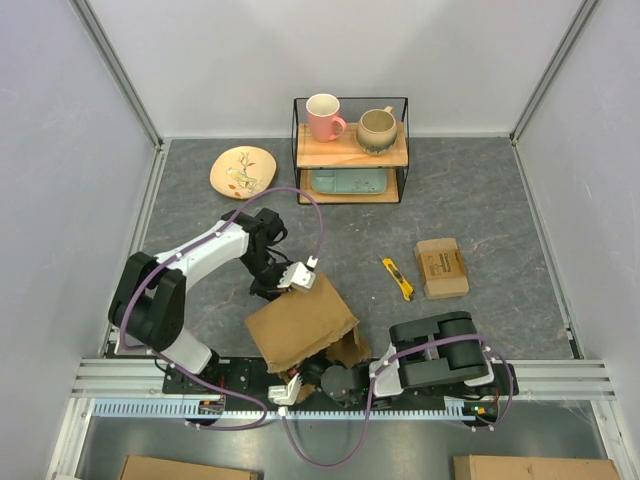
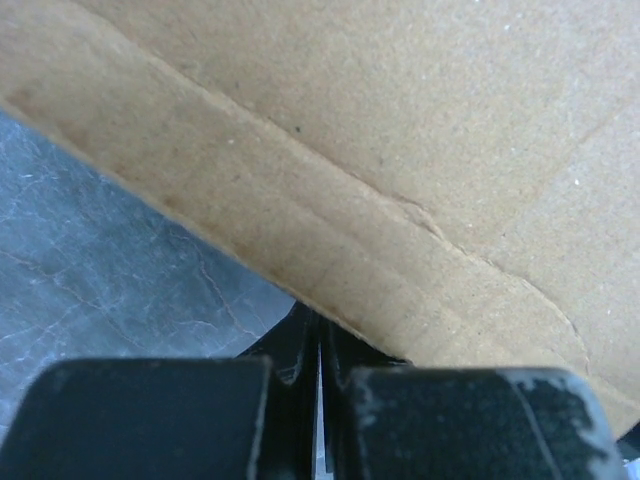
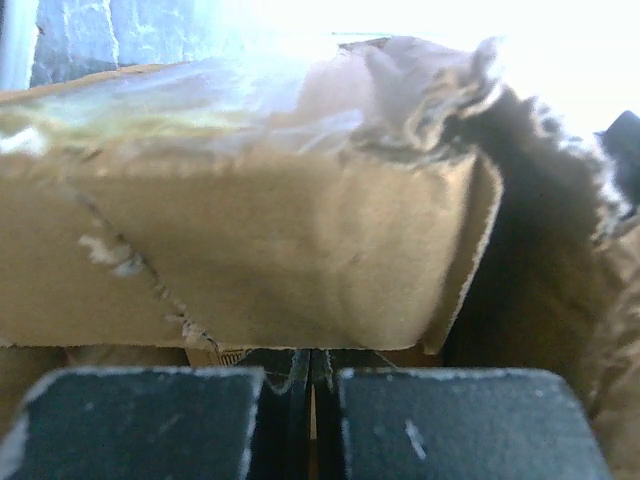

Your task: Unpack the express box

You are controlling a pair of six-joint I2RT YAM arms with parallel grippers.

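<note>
The cardboard express box (image 1: pixel 300 320) is tilted at the front of the table, between the arms. My left gripper (image 1: pixel 285 285) is at its upper left; in the left wrist view its shut fingers (image 2: pixel 300 400) are by the edge of a cardboard panel (image 2: pixel 420 140), with grey table behind. My right gripper (image 1: pixel 300 385) is low at the box's front, largely hidden in the top view; in the right wrist view its shut fingers (image 3: pixel 440 420) face a torn cardboard flap (image 3: pixel 260 240) with clear tape on top. I see nothing clearly held in either.
A yellow box cutter (image 1: pixel 398 278) and a small carton (image 1: pixel 442 268) lie to the right. A plate (image 1: pixel 243 170) and a rack (image 1: pixel 350 150) with two mugs stand at the back. The middle of the table is clear.
</note>
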